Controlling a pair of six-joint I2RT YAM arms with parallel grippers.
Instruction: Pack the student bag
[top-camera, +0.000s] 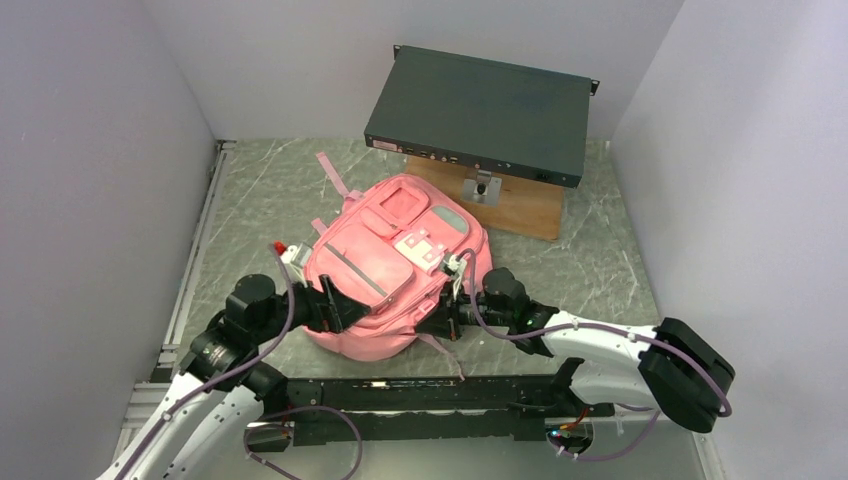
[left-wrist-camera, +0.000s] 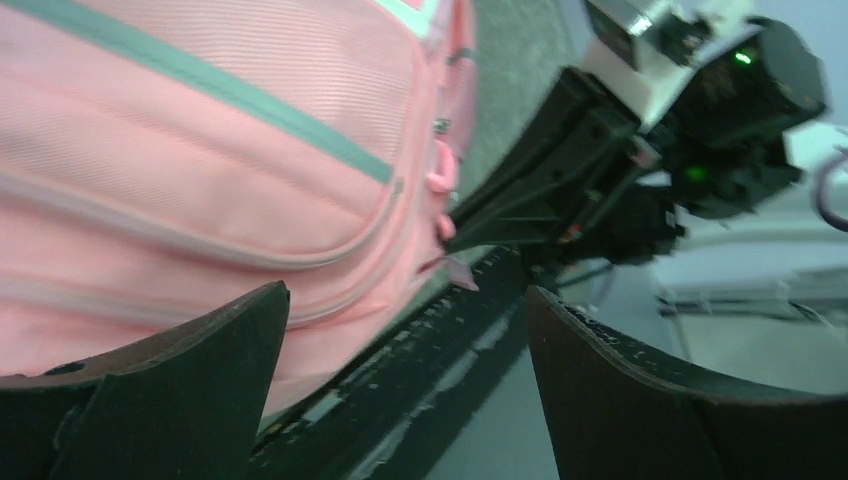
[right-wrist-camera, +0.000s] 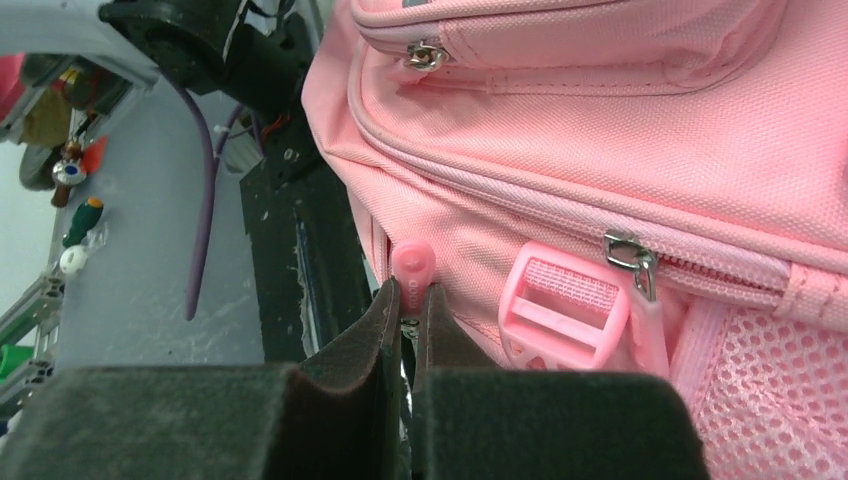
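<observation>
A pink backpack (top-camera: 360, 255) lies tilted on the grey table, its front pockets facing up. My right gripper is shut on a small pink pull tab (right-wrist-camera: 413, 260) at the bag's lower edge. Near it in the right wrist view are a pink plastic buckle (right-wrist-camera: 565, 305) and a metal zipper slider (right-wrist-camera: 632, 252). Over the bag's lower left part, my left gripper (top-camera: 350, 308) stands open, nothing between its fingers. The left wrist view is blurred. Whether the main compartment is unzipped cannot be told.
A dark flat panel (top-camera: 480, 115) on a wooden base (top-camera: 535, 205) stands behind the bag. Bare marble-patterned table (top-camera: 600, 270) lies to the right. A black rail (top-camera: 430, 392) runs along the front edge.
</observation>
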